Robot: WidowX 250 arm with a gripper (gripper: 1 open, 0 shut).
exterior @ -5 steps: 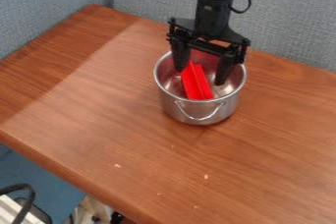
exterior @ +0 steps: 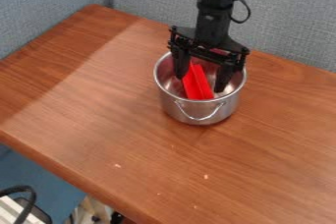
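A silver metal pot (exterior: 197, 111) with a thin wire handle stands upright on the wooden table (exterior: 118, 159). Inside it a red elongated object (exterior: 198, 84) stands leaning. My black gripper (exterior: 202, 72) is lowered into the pot from above, its two fingers apart on either side of the red object. Whether they touch it is too small to tell.
The table is bare around the pot, with free room to the left, right and front. Grey padded walls stand behind and at the left. Cables and other gear lie below the table's edge at the lower left.
My gripper has shifted very slightly over the pot; the pot and the red object look essentially the same.
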